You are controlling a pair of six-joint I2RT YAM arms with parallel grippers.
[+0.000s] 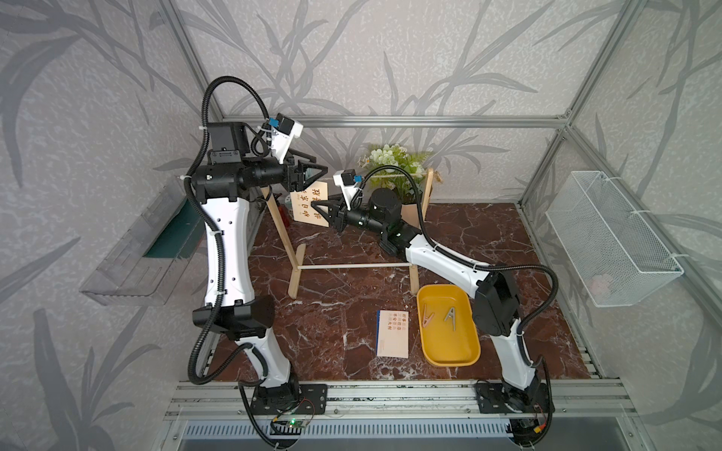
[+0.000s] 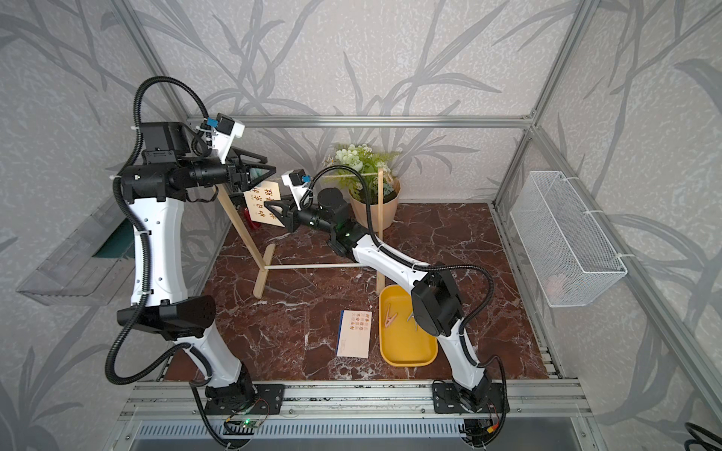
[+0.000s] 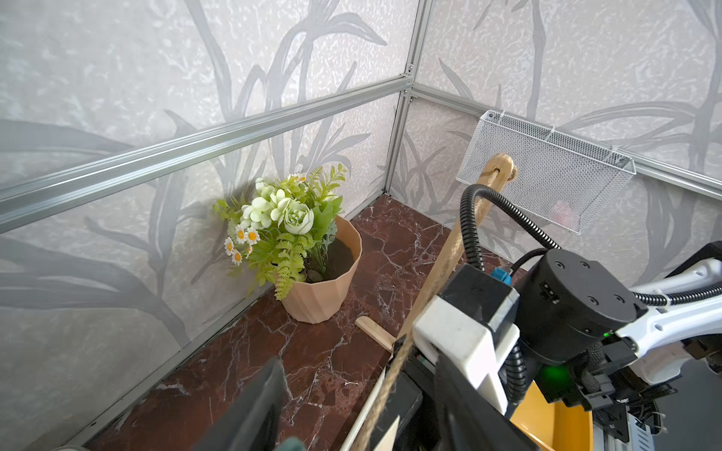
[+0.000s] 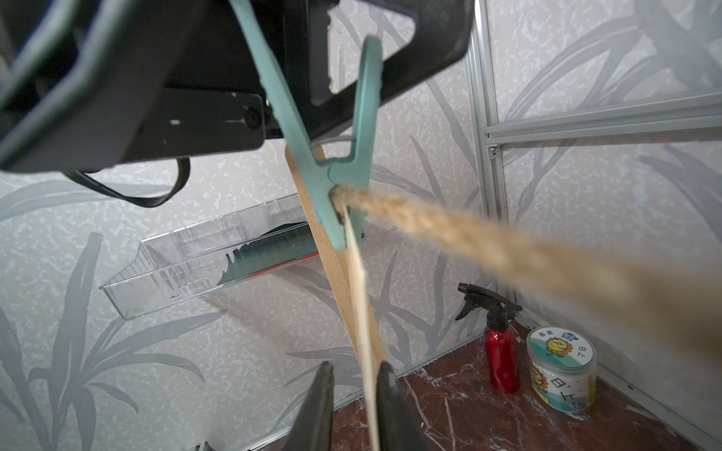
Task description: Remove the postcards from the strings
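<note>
One postcard [image 1: 307,204] with brown characters hangs at the left end of the string. In the right wrist view this postcard [image 4: 362,308] shows edge-on below a teal clip [image 4: 331,165], which grips its top at the string [image 4: 466,240]. My left gripper [image 1: 314,176] is around the clip's upper legs, its fingers [image 3: 458,406] apart; only a teal tip shows in the left wrist view. The right gripper is at the card's side edge, with the card running between its parted fingers. Another postcard [image 1: 392,334] lies flat on the table.
A yellow tray [image 1: 423,349] with two clips stands at front right. The wooden frame's posts [image 1: 282,225] flank the string. A potted plant [image 2: 361,161], a red spray bottle [image 4: 501,353] and a tin [image 4: 562,376] stand behind. The front-left table is clear.
</note>
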